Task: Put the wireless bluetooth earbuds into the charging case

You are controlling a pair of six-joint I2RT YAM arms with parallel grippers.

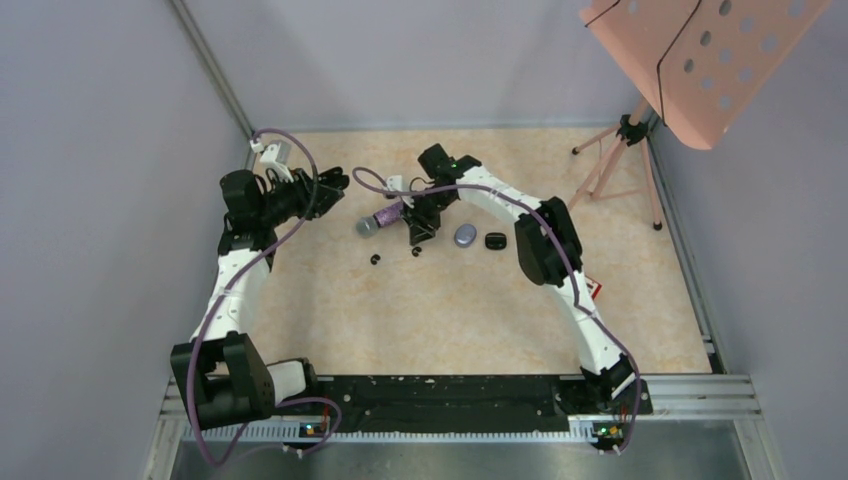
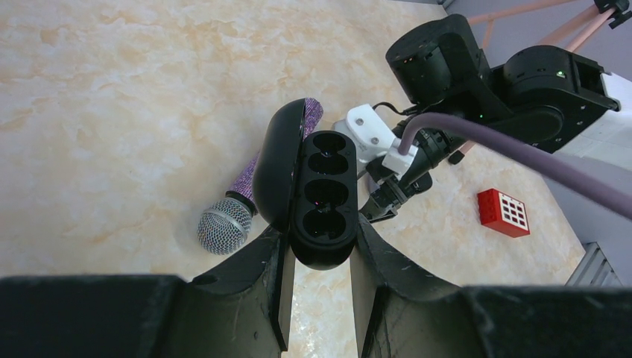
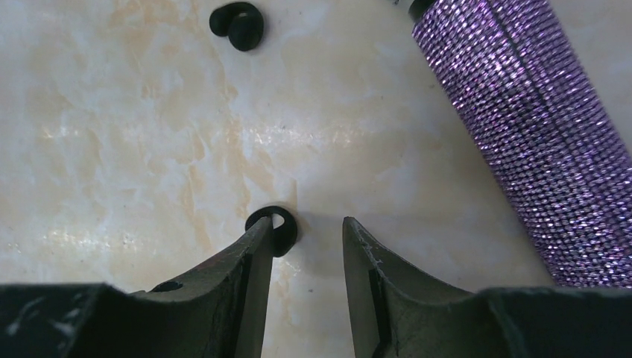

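My left gripper is shut on the black charging case (image 2: 322, 224), held up with its lid open and its dark earbud wells showing. In the top view this case (image 1: 334, 179) is at the upper left of the table. Two black earbuds lie on the tabletop. The nearer earbud (image 3: 286, 233) is just behind the left fingertip of my right gripper, partly covered by it. The fingers there stand part open, and the earbud appears to lie on the table, not clamped. Farther off rests the other earbud (image 3: 242, 28), clear of both fingers.
A purple glittery microphone (image 1: 388, 215) lies just beyond the right gripper. To the right are a grey-purple oval object (image 1: 465, 235) and a small black box (image 1: 495, 241). A red box (image 2: 504, 213) sits near the right edge. The table's front half is open.
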